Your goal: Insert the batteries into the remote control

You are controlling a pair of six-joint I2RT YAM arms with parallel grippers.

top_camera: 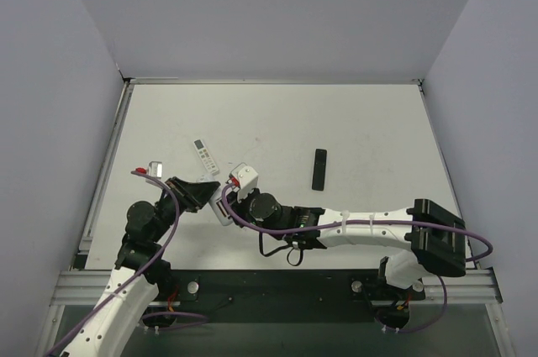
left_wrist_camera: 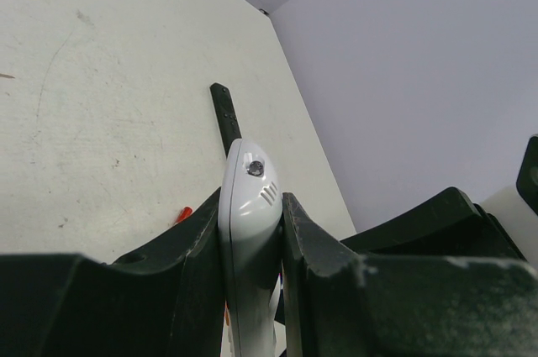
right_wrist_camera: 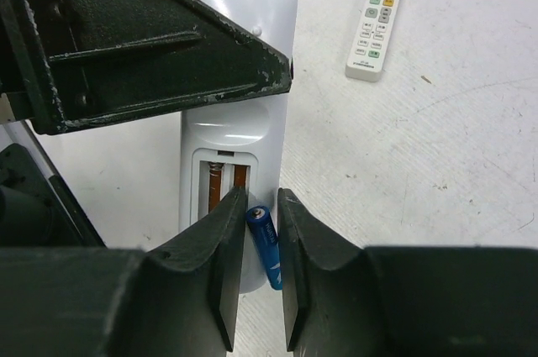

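My left gripper is shut on a white remote control (left_wrist_camera: 252, 239). In the right wrist view the remote (right_wrist_camera: 239, 126) stands with its compartment facing me. Two brown strips and a coil spring show inside; I cannot tell whether the strips are batteries. A blue battery (right_wrist_camera: 266, 248) slants between the fingers of my right gripper, its top toward the left finger and its lower end against the right. The battery crosses the compartment's right rim and the remote's right side. Whether the fingers clamp it or stand slightly open is unclear.
Another white remote (right_wrist_camera: 376, 25) lies face up on the table. A dark flat object (top_camera: 319, 170) lies farther right. Something red (left_wrist_camera: 183, 214) pokes out beyond my left fingers, mostly hidden. Behind the arms the white tabletop (top_camera: 277, 113) is clear except for the other remote and the dark flat object.
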